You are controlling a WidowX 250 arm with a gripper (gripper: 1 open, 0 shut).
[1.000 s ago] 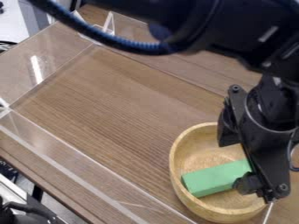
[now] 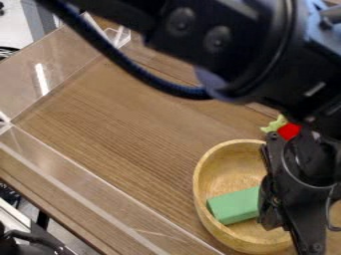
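Note:
A green block (image 2: 233, 205) lies in a round wooden bowl (image 2: 213, 169) at the lower right. My gripper (image 2: 282, 199) is over the right part of the bowl, beside the block, and hides that side of the bowl. Its fingertips are dark and partly turned from view; nothing clearly shows held between them.
Behind the gripper at the right edge are a red object (image 2: 288, 130) and a yellow-green item (image 2: 273, 125), both partly hidden. The wooden table (image 2: 120, 129) is clear to the left, with clear plastic edging along it.
The arm and gripper have shifted and turned slightly to the right, uncovering the red and yellow-green items behind. The block and bowl look unmoved.

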